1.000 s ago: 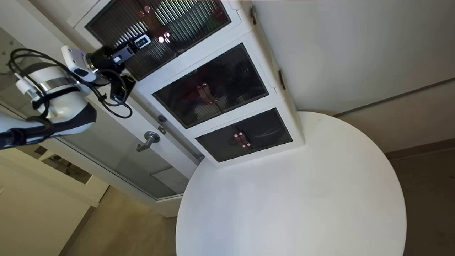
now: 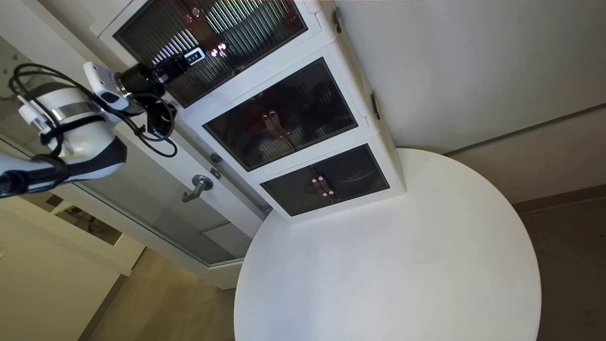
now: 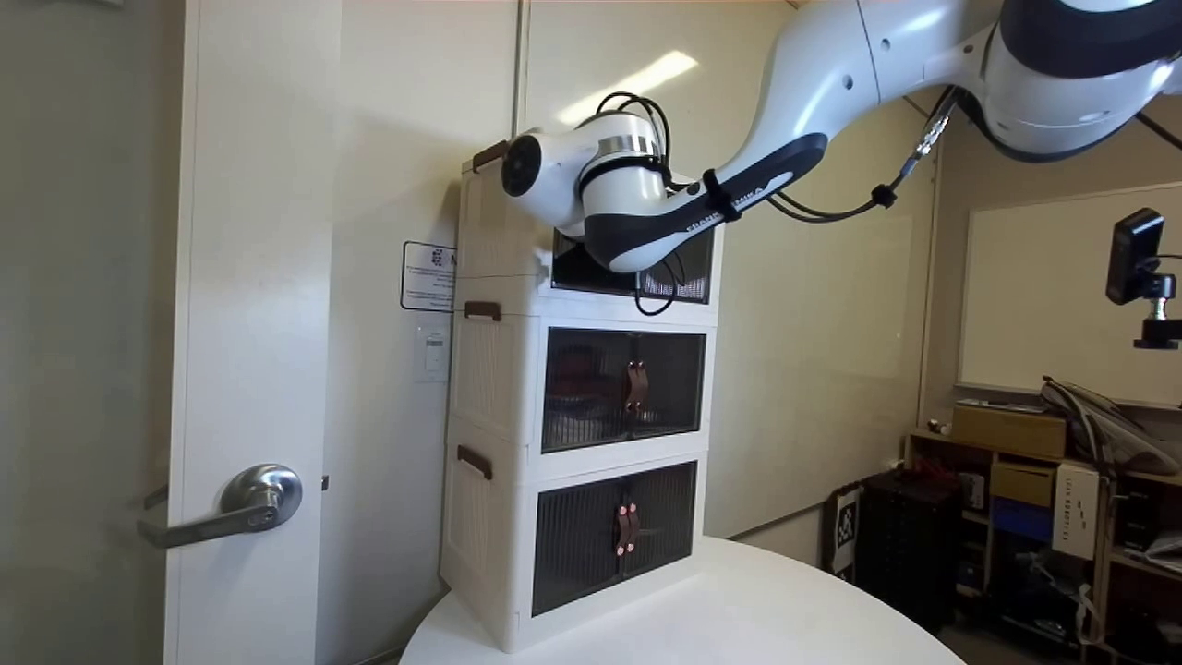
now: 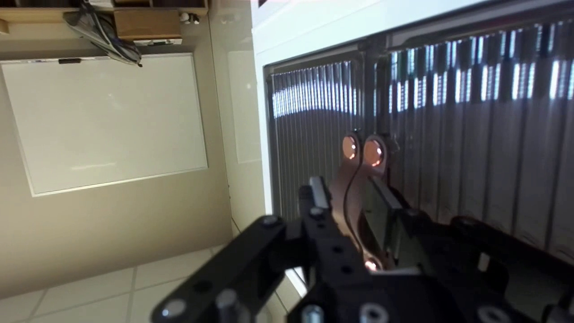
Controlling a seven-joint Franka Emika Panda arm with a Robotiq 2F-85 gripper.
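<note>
Two brown leather handles with copper studs (image 4: 375, 153) hang side by side on the ribbed dark doors of the cabinet's top compartment. In the wrist view my gripper has its fingers apart, one to either side of the handle pair. No firm contact with the leather shows. Exterior view 1 has the gripper (image 2: 194, 56) in front of the top doors (image 2: 250, 34), close to the handles (image 2: 203, 31). From the second exterior side, the arm's wrist (image 3: 621, 211) hides the gripper and most of the top compartment. Those doors look closed.
Below are the middle doors (image 2: 281, 116) and bottom doors (image 2: 326, 181), both closed. The cabinet stands on a bare round white table (image 2: 397, 267). A room door with a lever handle (image 3: 227, 515) stands left of the cabinet, and a wall runs along its right.
The gripper has shifted slightly toward the top doors, and its fingers sit a little differently. Doors and handles look unchanged.
</note>
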